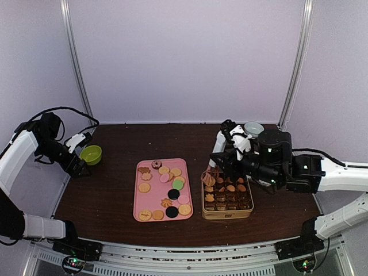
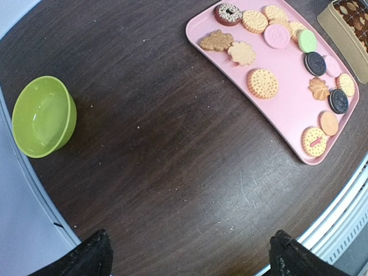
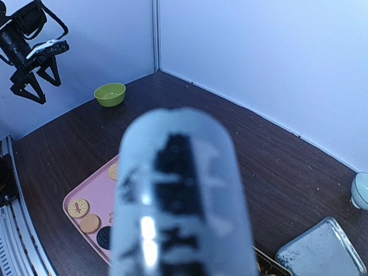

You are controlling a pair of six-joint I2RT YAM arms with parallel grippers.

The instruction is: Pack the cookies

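The pink tray [image 1: 140, 195] lies mid-table with several cookies on it, among them two black ones, a green one and a ring-shaped one [image 2: 228, 14]. Right of it stands the gold box [image 1: 227, 215], whose brown compartments hold some cookies, including a flower-shaped cookie [image 1: 209, 198]. My right gripper [image 1: 209, 179], flared open at the end of a white tube, hangs over the box's left side; whatever lies directly beneath is hidden. That tube [image 3: 181, 201] fills the middle of the right wrist view, with the tip out of sight. Far left, my left gripper is open and empty.
A green bowl [image 1: 91, 154] stands at the left near the left gripper. Behind the right arm are a white bowl [image 1: 253, 129] and a silver tray [image 3: 321, 253]. Bare table [image 2: 161, 138] lies between the green bowl and the pink tray.
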